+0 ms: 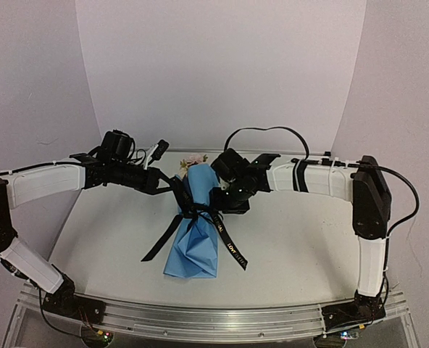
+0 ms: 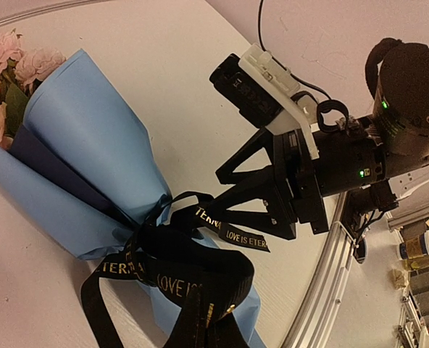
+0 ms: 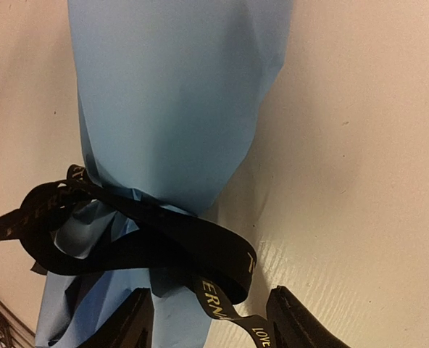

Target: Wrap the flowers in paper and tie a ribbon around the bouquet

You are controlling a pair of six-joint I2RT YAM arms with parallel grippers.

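Note:
The bouquet lies upright in the top view, with pink flowers (image 1: pixel 193 159) at the far end and blue wrapping paper (image 1: pixel 193 255) gathered at its waist. Round that waist goes a black ribbon (image 1: pixel 232 249) with gold lettering; its two tails spread towards the near side. In the left wrist view my left gripper is shut on a loop of the ribbon (image 2: pixel 172 284). My right gripper stands open at the bouquet's right side. Between its parted fingers runs a strip of ribbon (image 3: pixel 213 299), not clamped.
White tabletop (image 1: pixel 294 254) is clear on both sides of the bouquet. A metal rail (image 1: pixel 207 319) borders the near edge, and walls stand at the left, right and back. The two arms come close together above the bouquet.

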